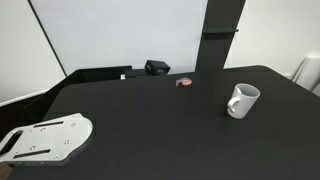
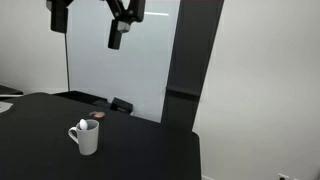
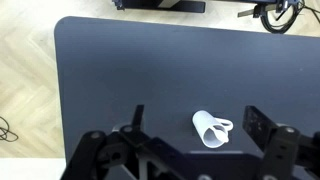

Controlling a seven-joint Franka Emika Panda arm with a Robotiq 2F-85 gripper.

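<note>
A white mug stands upright on the dark table, toward the right in exterior view 1. In exterior view 2 the mug has its handle to the left, and a small white rounded item shows at its rim; what it is I cannot tell. My gripper hangs high above the table at the top of that view, its fingers wide apart and nothing between them. From the wrist view, the mug appears far below, between the two fingers of the open gripper.
A small orange-and-grey item lies near the table's back edge, by a black box-like object. A white slotted plate is at the left. Most of the tabletop is bare.
</note>
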